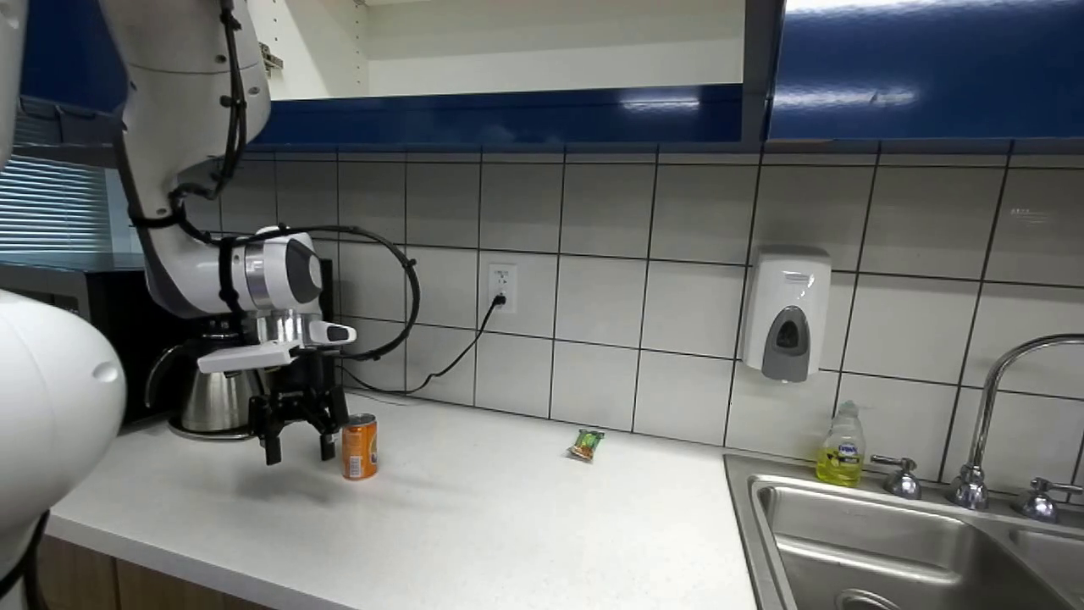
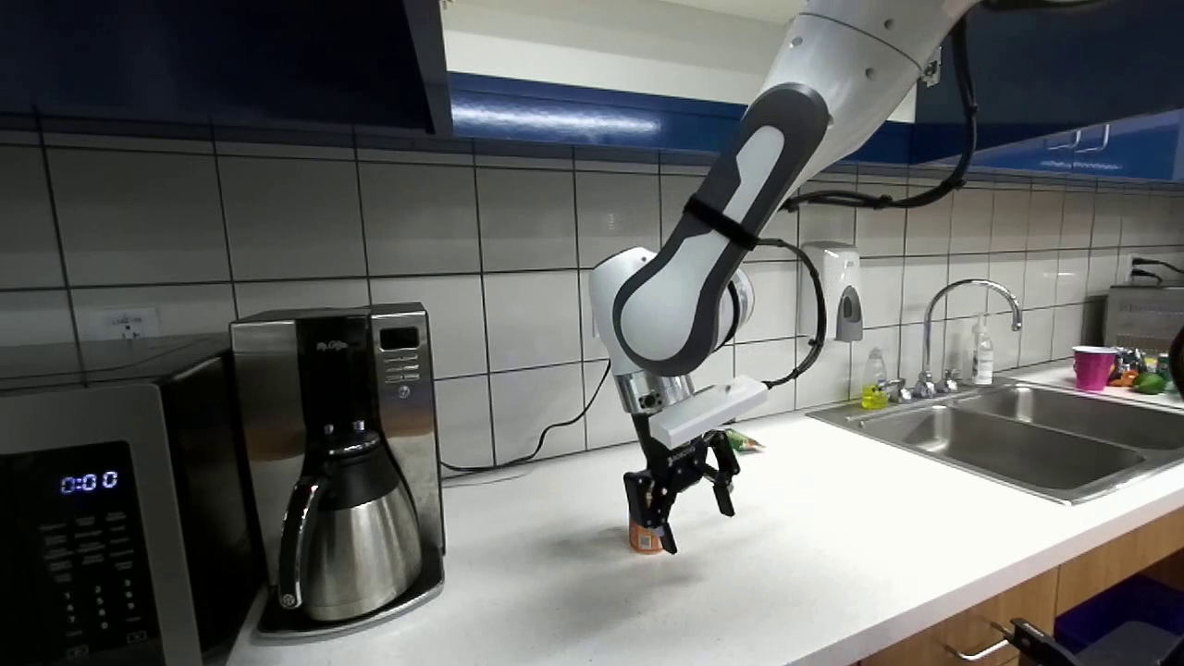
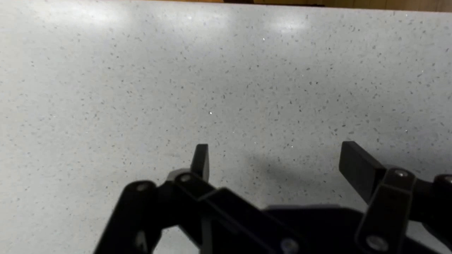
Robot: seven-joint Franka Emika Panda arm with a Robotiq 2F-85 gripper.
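Observation:
An orange can [image 1: 360, 447] stands upright on the white counter [image 1: 478, 529]. My gripper [image 1: 300, 452] hangs low over the counter, just left of the can in the first exterior view, its fingers spread and empty. In the second exterior view the gripper [image 2: 699, 531] partly covers the can [image 2: 645, 540], which shows low behind one finger. Only bare speckled counter [image 3: 254, 97] lies below the open gripper in the wrist view; the can is out of that picture. A small green snack packet [image 1: 585, 444] rests farther right, near the tiled wall.
A coffee maker with a steel carafe [image 2: 361, 544] and a microwave [image 2: 100, 533] stand at the left. Toward the right are the sink [image 1: 894, 549] and a yellow soap bottle [image 1: 841, 452]. A black cord [image 1: 447, 374] runs along the wall. Mid-counter is clear.

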